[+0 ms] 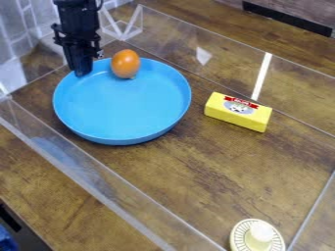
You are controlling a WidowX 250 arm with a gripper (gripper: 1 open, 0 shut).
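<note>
My black gripper (78, 61) is at the top left, reaching down over the back-left rim of a blue plate (120, 110). An orange ball (125, 64) sits at the plate's back edge, to the right of my gripper. The fingers are small and dark here, so whether they are open or shut, or hold anything, is unclear.
A yellow box (238, 112) lies right of the plate on the wooden table (197, 186). A round cream object (258, 235) is at the bottom right. Clear plastic walls run along the left. The table's front middle is free.
</note>
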